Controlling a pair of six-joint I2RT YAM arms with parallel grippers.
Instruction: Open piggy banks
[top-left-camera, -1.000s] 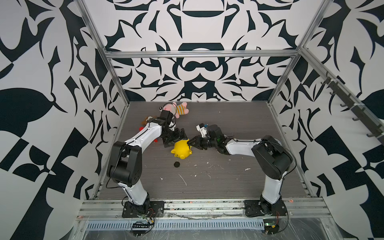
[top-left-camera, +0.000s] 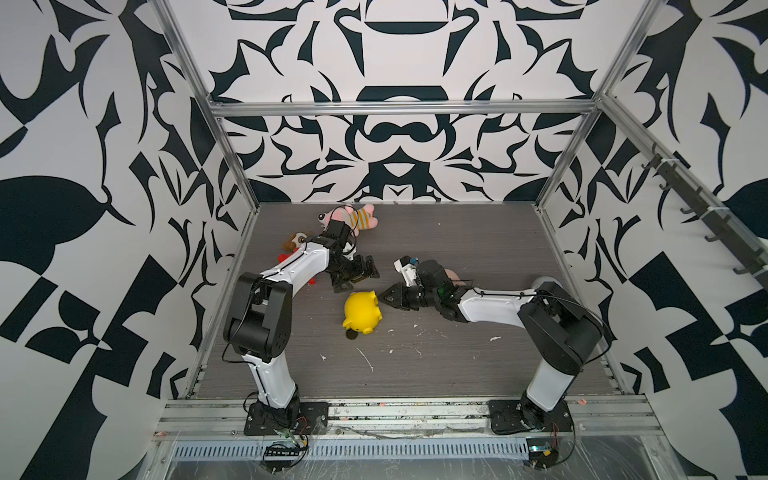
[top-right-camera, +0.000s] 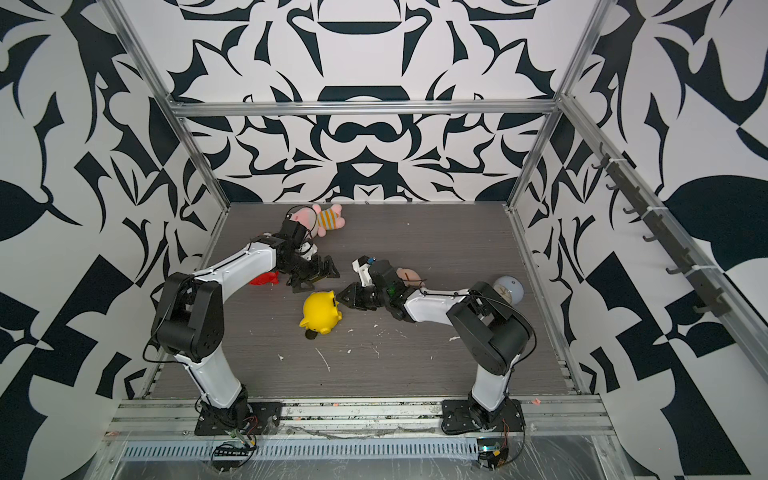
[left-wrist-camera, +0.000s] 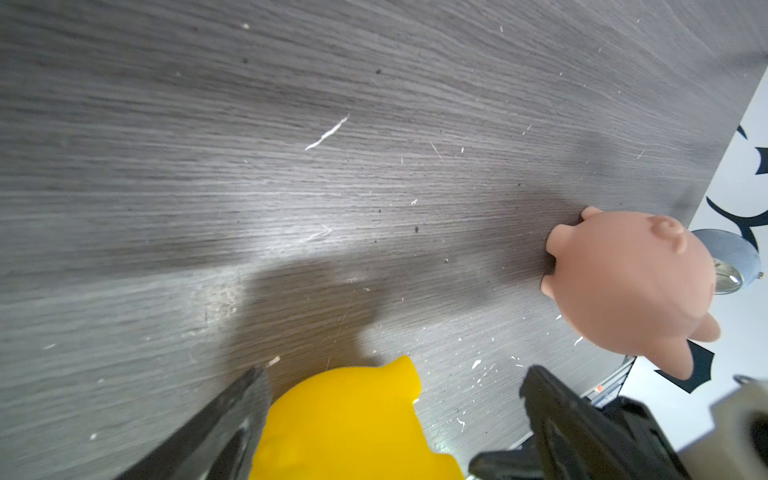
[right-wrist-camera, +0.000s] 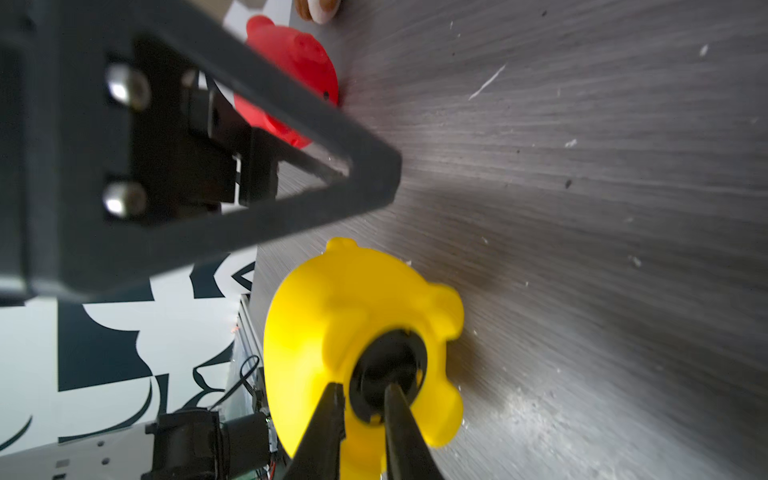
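A yellow piggy bank (top-left-camera: 362, 310) lies on its side on the dark table, its underside facing right with a black round opening (right-wrist-camera: 376, 361) showing in the right wrist view. A small black disc (top-left-camera: 351, 335) lies at its near edge. My left gripper (top-left-camera: 356, 272) is open just behind and above the bank, nothing between its fingers. My right gripper (top-left-camera: 387, 296) points at the bank's underside from the right, its narrow tips slightly apart in the right wrist view, in front of the opening; whether they touch it I cannot tell.
A red piggy bank (right-wrist-camera: 288, 72) and plush toys (top-right-camera: 328, 220) sit back left. A pink piggy bank (left-wrist-camera: 628, 280) and a grey-blue object (top-right-camera: 509, 290) are to the right. The back right and front of the table are mostly clear.
The yellow bank has moved toward the table's front, beside the black disc. My left gripper has risen away from it slightly; my right gripper has shifted a little frontward.
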